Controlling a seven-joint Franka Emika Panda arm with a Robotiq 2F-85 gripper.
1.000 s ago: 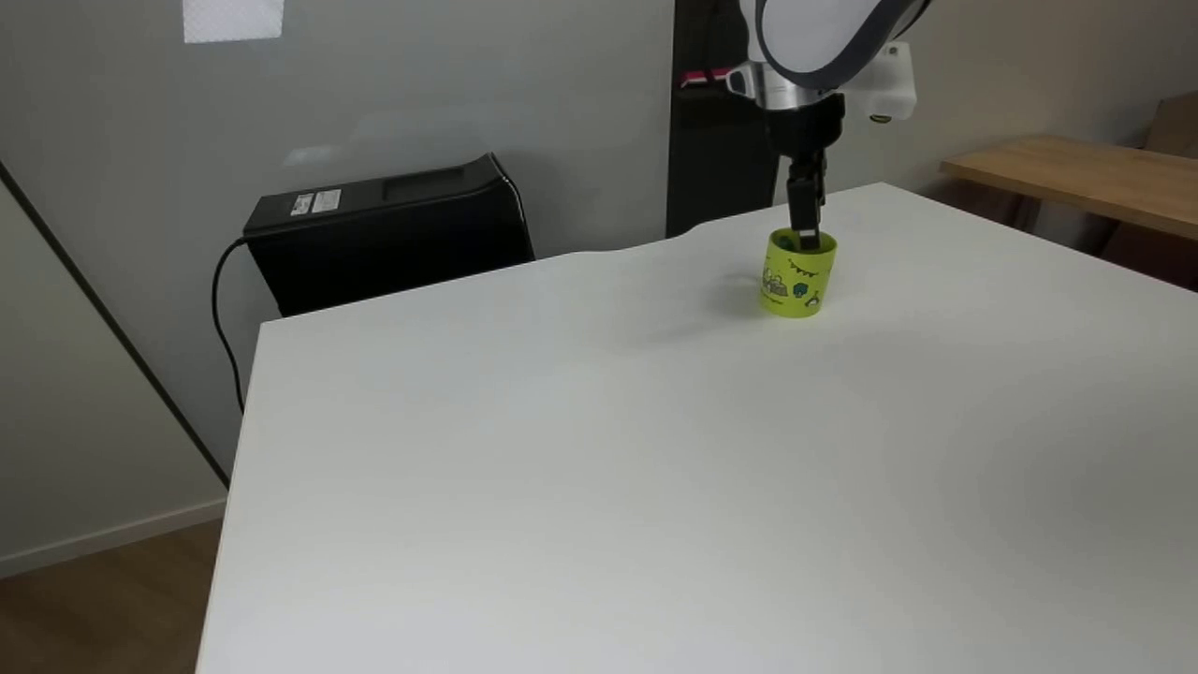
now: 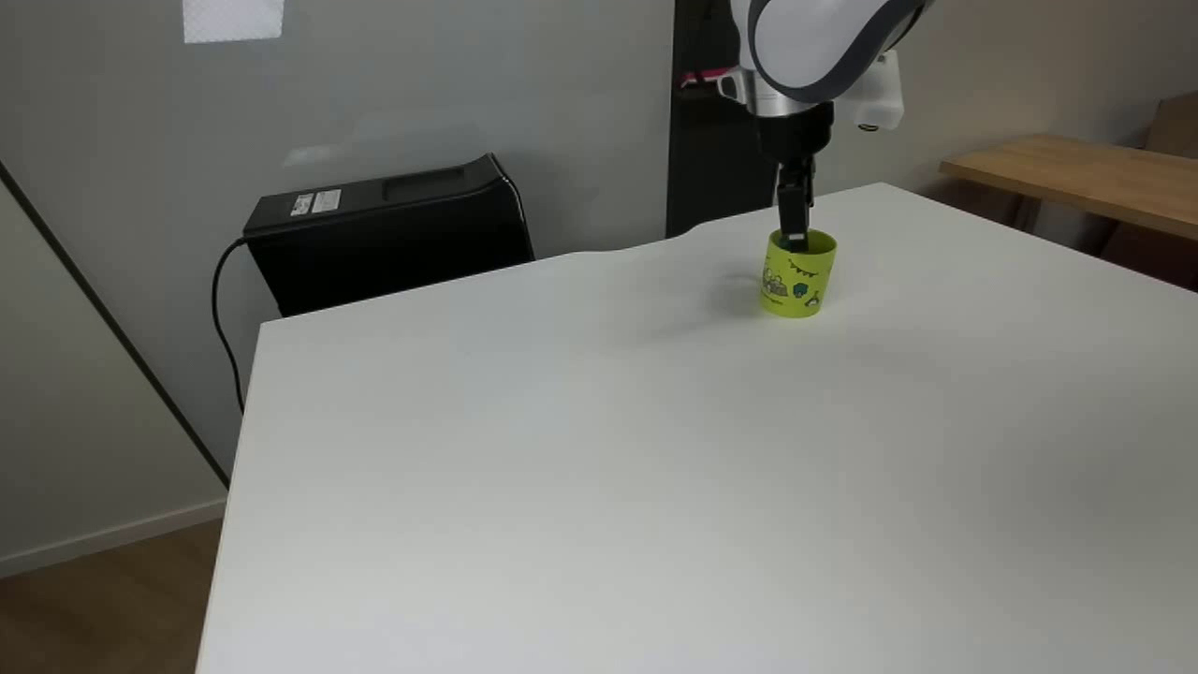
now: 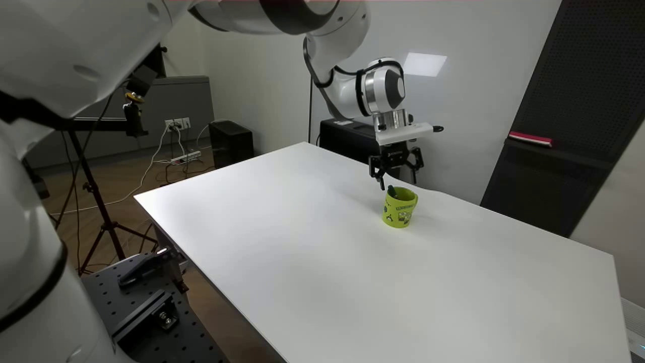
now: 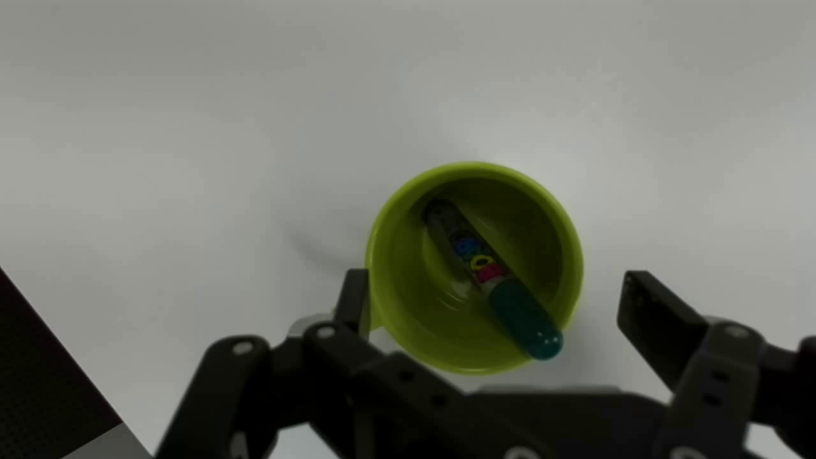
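A yellow-green mug (image 2: pixel 798 279) with printed drawings stands upright on the white table. Inside it leans a marker (image 4: pixel 489 276), its dark green cap (image 4: pixel 525 318) resting toward the rim in the wrist view. My gripper (image 3: pixel 398 183) points down over the mug, its fingers wide apart with nothing between them. In the wrist view the left finger (image 4: pixel 353 299) overlaps the mug's edge near its handle side, while the right finger (image 4: pixel 659 325) is clear of the rim. Whether the left finger touches the mug I cannot tell.
The white table (image 2: pixel 539 472) is otherwise bare, with wide free room in front of the mug. Beyond its back edge stands a black box-shaped device (image 2: pixel 387 230). A wooden table (image 2: pixel 1084 168) is off to the right.
In exterior view 1 my gripper has shifted slightly left and a little lower over the mug. The mug stands where it was.
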